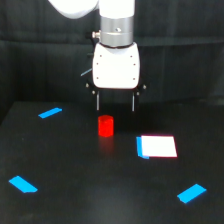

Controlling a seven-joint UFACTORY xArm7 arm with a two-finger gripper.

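Observation:
My gripper [116, 99] hangs from the white arm at the upper middle, fingers apart and pointing down, with nothing visible between them. Below it and slightly left, a small red block [105, 126] stands upright on the black table. To the right lies a white square [159, 146] with a red edge, partly over a blue piece [140, 146].
Blue strips of tape lie at the back left [50, 112], front left [23, 184] and front right [191, 193]. The black table [110, 185] is otherwise clear in front; a dark curtain closes off the back.

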